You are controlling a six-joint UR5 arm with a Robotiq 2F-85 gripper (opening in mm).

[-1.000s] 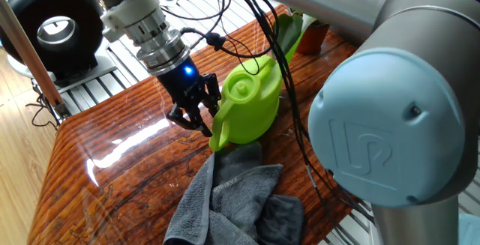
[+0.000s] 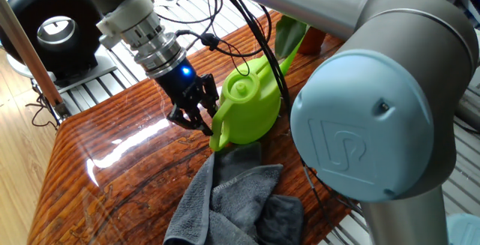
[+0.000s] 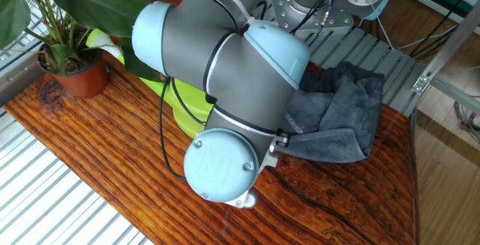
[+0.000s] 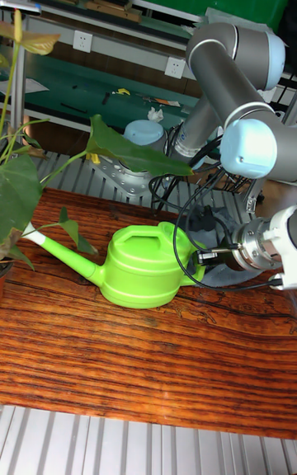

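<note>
A lime-green watering can (image 2: 253,106) stands upright on the glossy wooden table. Its handle (image 2: 220,127) faces my gripper (image 2: 211,122). The two black fingers stand apart in exterior view 1, their tips close against the handle; whether they touch it is unclear. In exterior view 3 the can's body (image 4: 140,271) shows whole, spout toward the plant, with the gripper (image 4: 199,256) at its handle side, partly crossed by cables. Exterior view 2 shows only part of the can (image 3: 184,109), and my arm hides the gripper there.
A crumpled grey towel (image 2: 238,200) lies just beside the handle. A potted plant (image 3: 84,76) stands near the spout, with leaves reaching over it. Black cables (image 2: 262,31) hang from the arm near the can. The table (image 2: 112,192) left of the towel is bare.
The large arm joint in exterior view 1 has shifted left, and the hanging cables with it. My gripper has barely moved. Can and towel rest where they were.
</note>
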